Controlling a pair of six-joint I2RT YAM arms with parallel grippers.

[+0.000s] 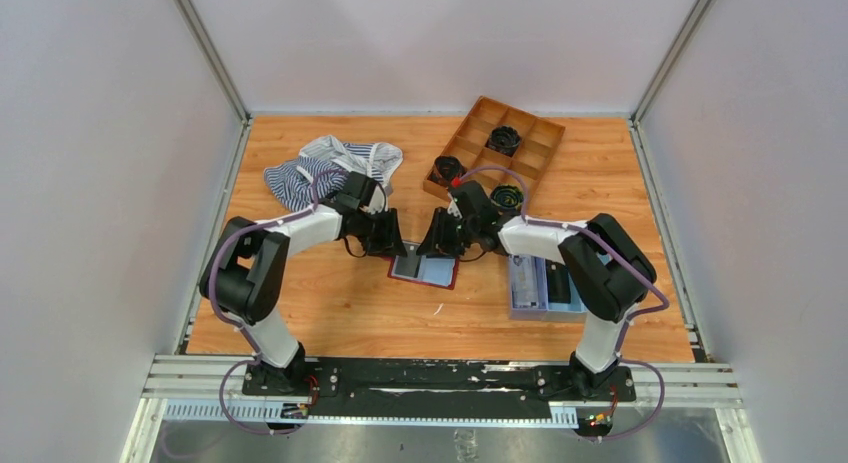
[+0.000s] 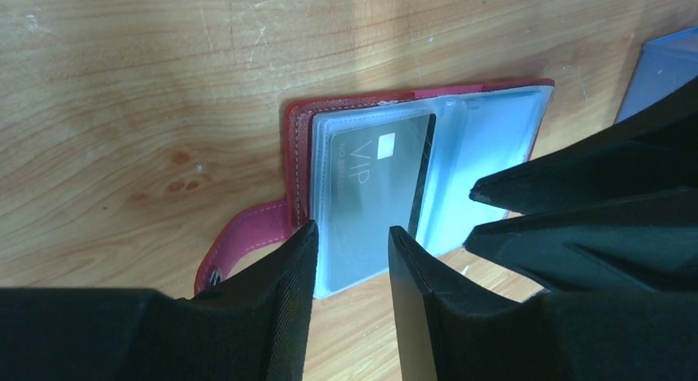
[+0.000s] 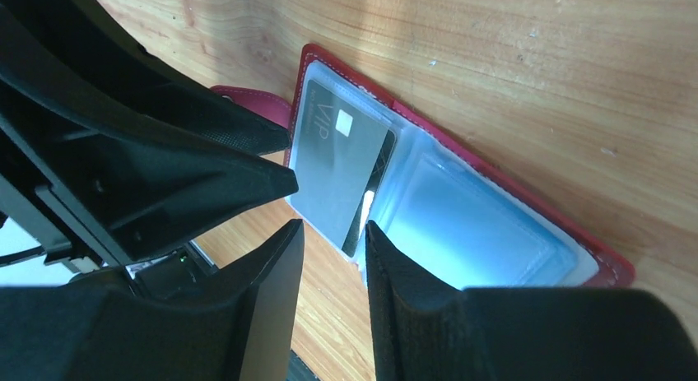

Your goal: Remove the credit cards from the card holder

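The red card holder (image 1: 437, 286) lies unfolded on the table between both arms, its clear sleeves facing up. A dark grey card marked VIP (image 2: 370, 192) sits in the left-hand sleeve; the right-hand sleeve (image 3: 469, 220) looks pale blue, with no printed card visible. Over the left part of the holder, my left gripper is part open, nothing between its fingers. My right gripper is likewise part open and empty, close by above the middle of the holder. Each gripper's fingers appear at the side of the other's wrist view. A magenta strap (image 2: 255, 229) sticks out at the holder's left edge.
A blue divided bin (image 1: 540, 312) stands to the right, under the right arm. Behind are a wooden compartment tray (image 1: 485, 116) with dark coils and a striped cloth (image 1: 290, 186). The table in front of the holder is mostly clear.
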